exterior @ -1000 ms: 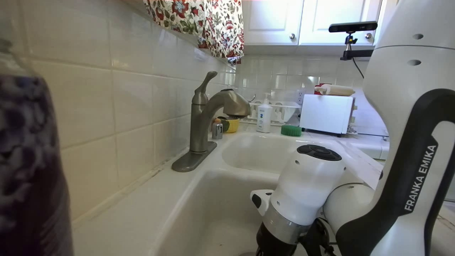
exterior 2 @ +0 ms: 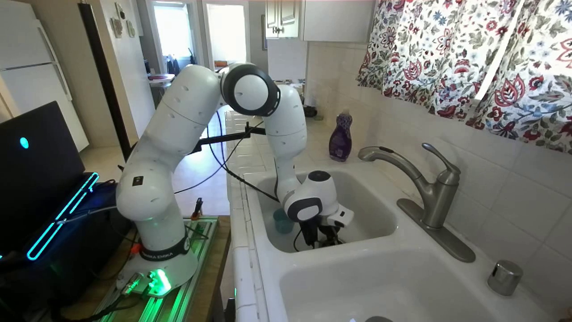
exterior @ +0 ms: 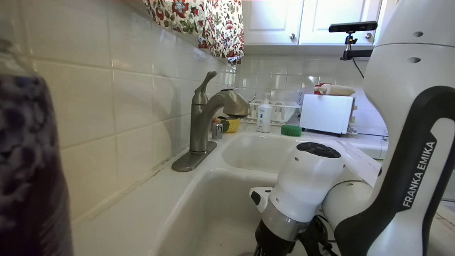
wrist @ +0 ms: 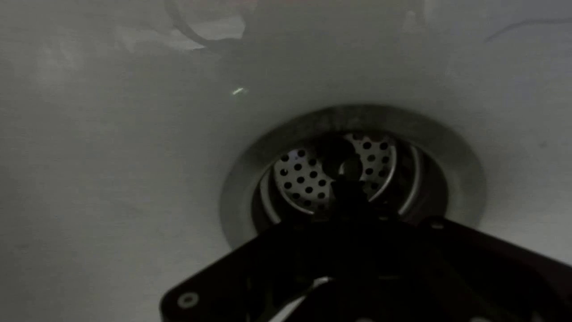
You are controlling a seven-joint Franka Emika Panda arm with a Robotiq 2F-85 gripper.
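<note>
My gripper reaches down into the sink basin [exterior 2: 370, 214] nearest the purple bottle. Dark fingers come together at the drain [wrist: 465, 177], shut, with nothing evident between them. Inside the drain sits a perforated metal strainer [wrist: 303, 180], which looks tilted. The fingertips overlap its middle, where a small knob [wrist: 352, 167] shows; whether they touch it is hard to tell in the dark. In the second exterior view the gripper's tips are hidden low in the basin.
A teal cup [exterior 2: 283, 221] stands in the same basin, beside the arm. The faucet [exterior 2: 429, 188] rises at the sink's back edge, and a purple soap bottle [exterior 2: 341, 137] stands on the counter. The other basin [exterior 2: 397, 290] looks mostly clear.
The arm's wrist and hand have risen very slightly in the first exterior view. Everything around the sink looks the same.
</note>
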